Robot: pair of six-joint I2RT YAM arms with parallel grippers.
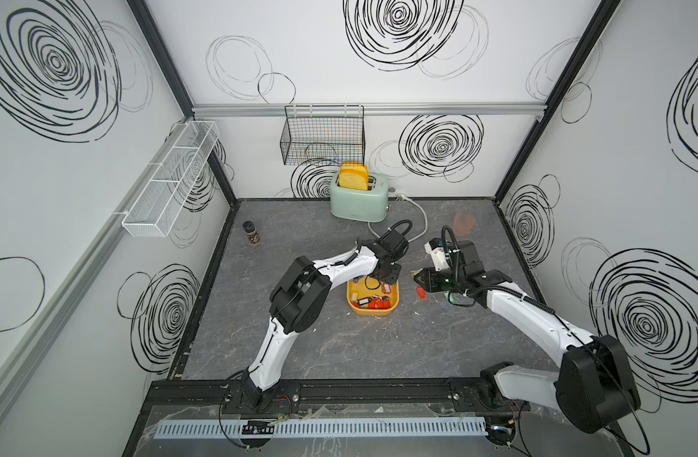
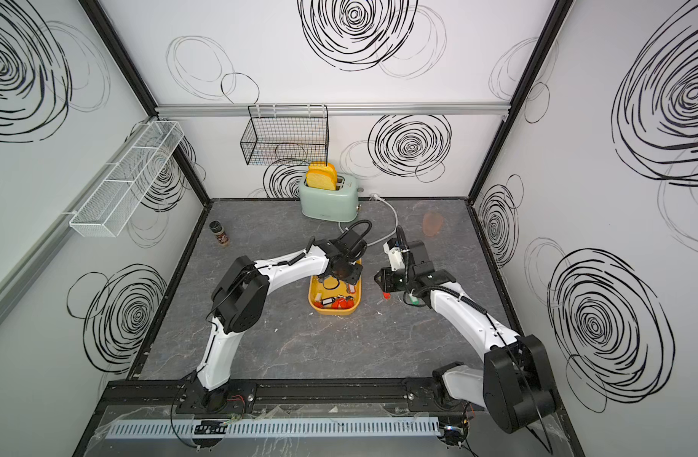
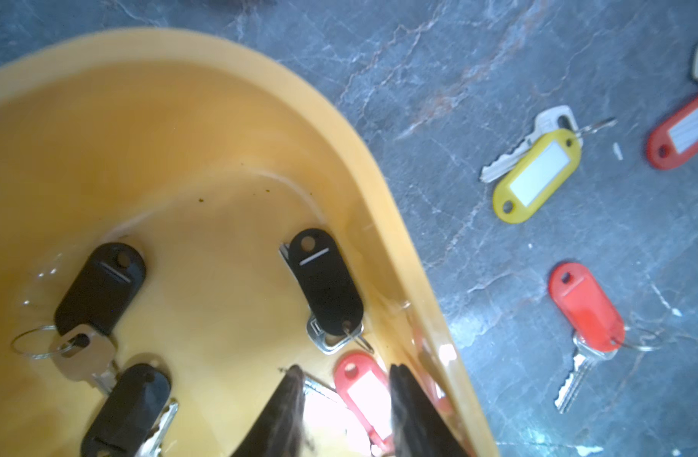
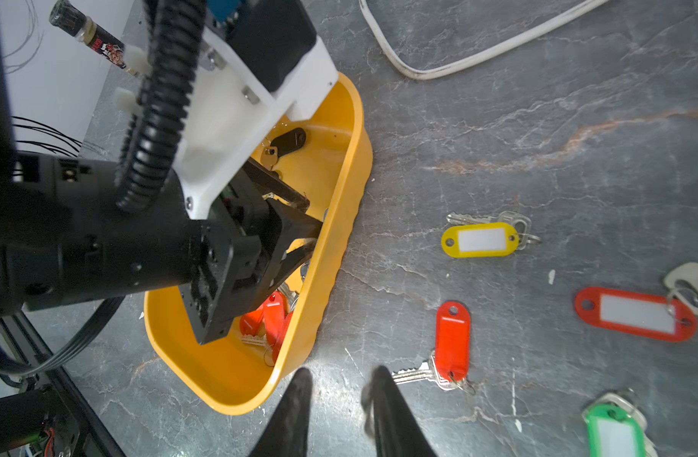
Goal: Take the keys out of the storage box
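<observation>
The yellow storage box (image 1: pixel 373 313) stands mid-table with several tagged keys inside. In the left wrist view, a black-tagged key (image 3: pixel 327 283) lies near its right wall. Just below that, a red-tagged key (image 3: pixel 368 397) shows in the gap of my left gripper, whose fingers are apart; no grip on it shows. More black-tagged keys (image 3: pixel 101 289) lie at the box's left side. My right gripper hangs open outside the box to its right, with nothing visibly held. On the table beside the box lie a yellow-tagged key (image 4: pixel 482 240) and a red-tagged key (image 4: pixel 452 341).
Further right on the table are another red-tagged key (image 4: pixel 636 312) and a green-tagged one (image 4: pixel 615 434). A toaster (image 1: pixel 358 199) with its white cable (image 1: pixel 422 213) stands behind the box. A small spice jar (image 1: pixel 250 233) is at back left. The front of the table is clear.
</observation>
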